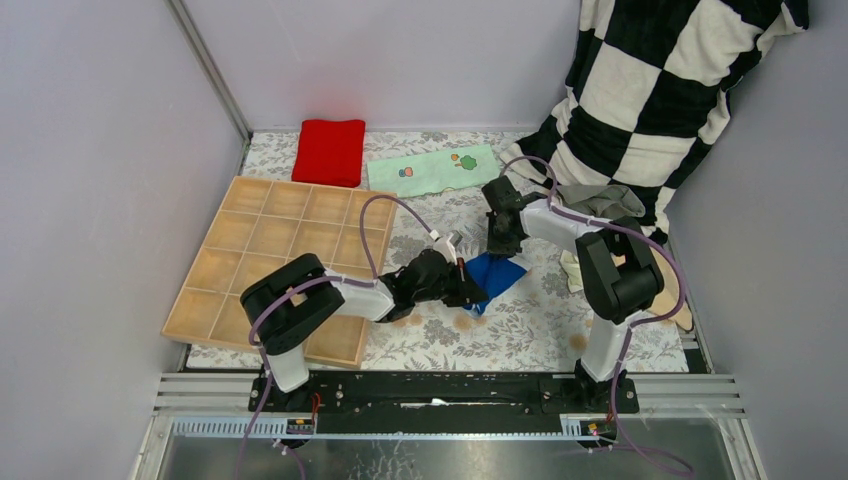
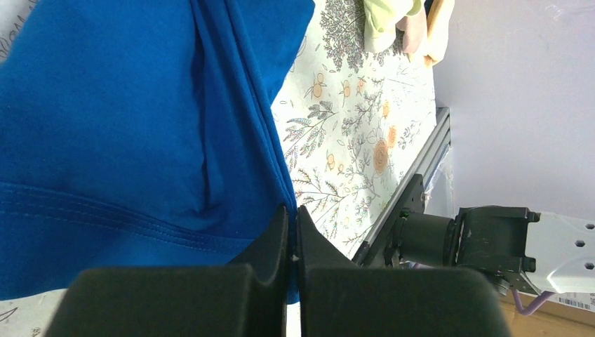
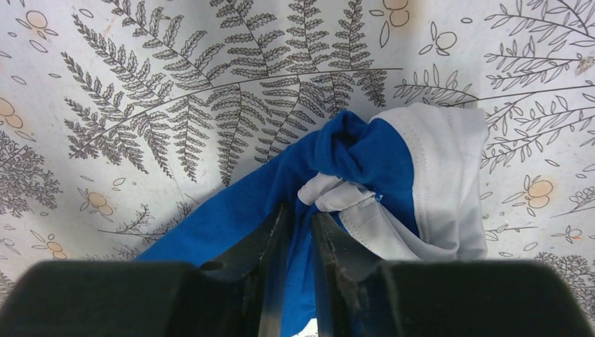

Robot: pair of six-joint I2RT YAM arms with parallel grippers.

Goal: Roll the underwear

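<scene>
The underwear is a blue cloth (image 1: 504,279) with a white band, spread and partly folded on the patterned mat. My left gripper is shut on its thin folded edge; in the left wrist view a crease runs up from the fingertips and blue shows between the fingers. In the right wrist view my right gripper stands at a bunched part of the underwear (image 3: 224,217), beside its white band (image 3: 449,168). A narrow gap with blue cloth in it separates those fingers; whether they grip it is unclear.
A wooden compartment tray (image 1: 272,232) lies left, close to the left arm. Behind are a red folded cloth (image 1: 330,152) and a green printed cloth (image 1: 432,170). A grey cloth (image 1: 600,201) and checkered blanket (image 1: 640,85) crowd the back right. Open mat lies in front.
</scene>
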